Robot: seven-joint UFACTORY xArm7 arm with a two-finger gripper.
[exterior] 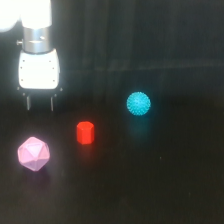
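Observation:
At the upper left my gripper point(40, 102) hangs from a white arm, its two dark fingers spread apart with nothing between them. A pink faceted ball point(33, 154) rests on the dark surface, lower in the picture than the gripper. To the right of that sits a small red block point(85, 133) with angular sides. Farther right and higher in the picture is a bright blue ball point(138, 103) with a bumpy texture. The gripper appears apart from all three objects.
The dark tabletop point(150, 180) looks clear across the front and the right side. A dark, folded-looking backdrop point(150, 45) spans the rear.

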